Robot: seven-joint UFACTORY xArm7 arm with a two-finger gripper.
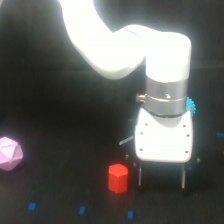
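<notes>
On the dark surface, a small red block (118, 178) lies just left of my gripper (162, 178). The thin fingers (140, 178) point down, spread well apart, with nothing visible between them. A narrow gap shows between the left finger and the block in this view; their difference in depth is hard to judge. Over at the left edge sits a pink faceted ball (9, 153). Partly hidden behind the arm's wrist is a blue toothed object (191, 105).
Small blue marks (82, 210) dot the dark surface (60, 185) near the front, and another lies at the right edge. Open floor separates the pink ball from the red block. The background is dark.
</notes>
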